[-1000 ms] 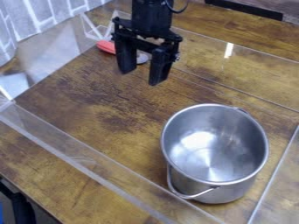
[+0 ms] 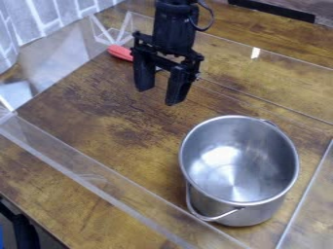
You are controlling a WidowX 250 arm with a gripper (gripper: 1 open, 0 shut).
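The black robot gripper (image 2: 159, 86) hangs over the upper middle of the wooden surface, its two fingers apart with bare wood showing between them. Behind it, at upper left, a red object (image 2: 120, 53) lies partly hidden by the arm. A large steel pot (image 2: 237, 160) with a wire handle stands at the lower right, apart from the gripper.
Clear plastic walls (image 2: 92, 180) border the work area. The light metallic end of the red object sits partly hidden behind the gripper. The wooden surface (image 2: 124, 136) is bare in the middle and lower left.
The gripper has moved slightly down and toward the right. The pot has not moved.
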